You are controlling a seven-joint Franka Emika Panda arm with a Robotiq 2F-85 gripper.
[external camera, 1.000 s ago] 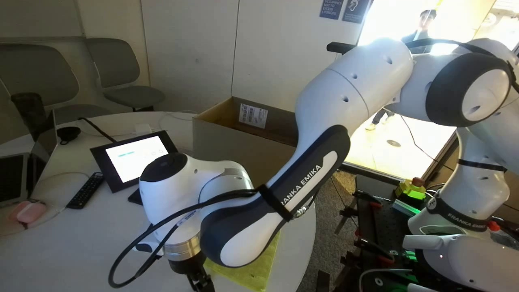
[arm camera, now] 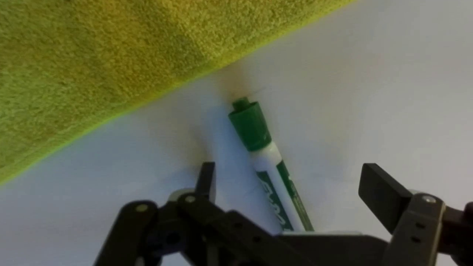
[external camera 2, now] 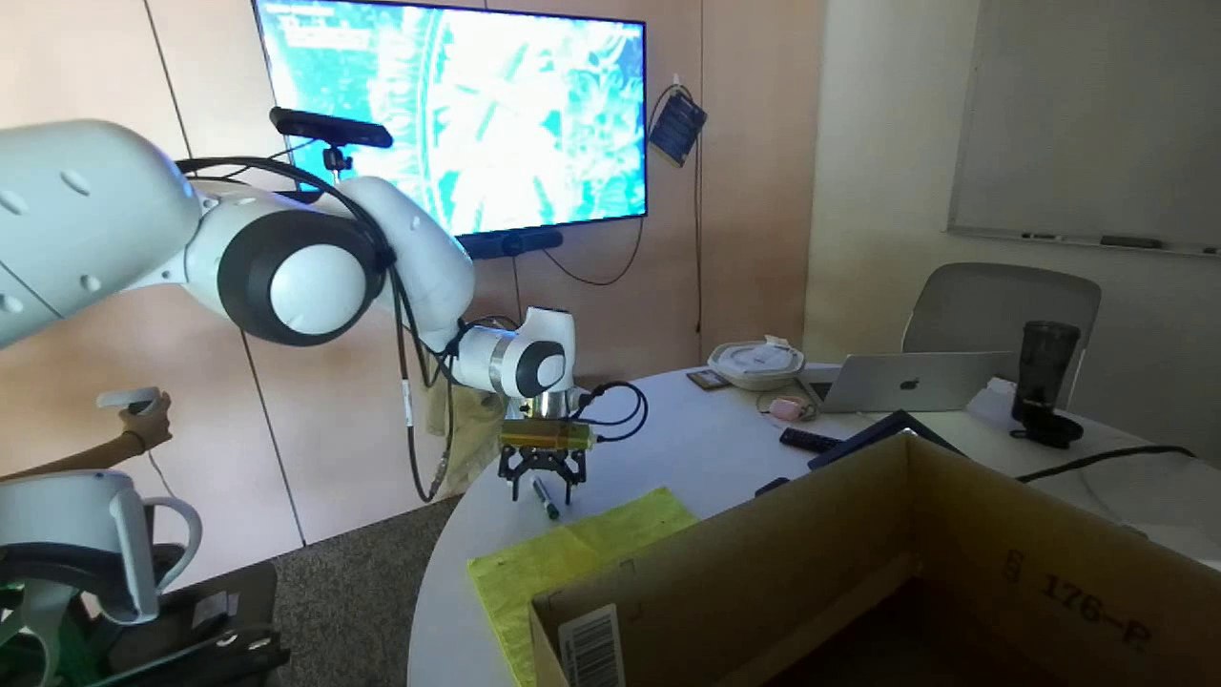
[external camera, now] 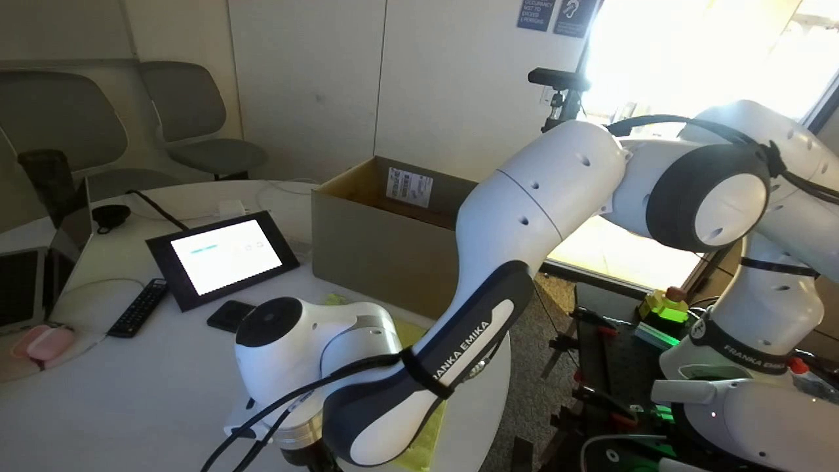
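A white marker with a green cap (arm camera: 251,126) lies on the white table between the open fingers of my gripper as the wrist view looks down on it. Its lower end runs behind the gripper's body. Exterior view 2 shows the gripper (external camera 2: 543,494) above the table near its edge, with the marker (external camera 2: 546,499) just under it. The fingers are wide apart and do not touch the marker. Beside the cap lies a yellow-green towel (arm camera: 111,57), apart from it. In exterior view 1 the fingertips are out of frame.
An open cardboard box (external camera 2: 733,584) stands beyond the towel. A tablet (external camera: 224,255), a phone (external camera: 229,315), a remote (external camera: 138,307) and a laptop (external camera 2: 916,383) occupy other parts of the table. Bare table surrounds the marker.
My arm has come down, bringing the gripper lower toward the table. The phone is now less covered by the arm. A person behind the glass is no longer visible.
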